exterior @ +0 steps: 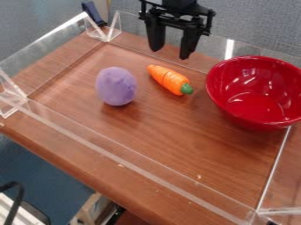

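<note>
My black gripper (172, 46) hangs at the top centre, open, its two fingers apart with nothing between them. Below it on the wooden surface lies an orange carrot (167, 78) with a green tip pointing toward the lower right. A purple egg-shaped object (115, 86) sits to the left of the carrot. A red bowl (253, 97) stands on the right, empty.
Clear low plastic walls (141, 160) border the wooden table (153, 141). The middle and front of the surface are free. A blue-grey floor shows at the lower left.
</note>
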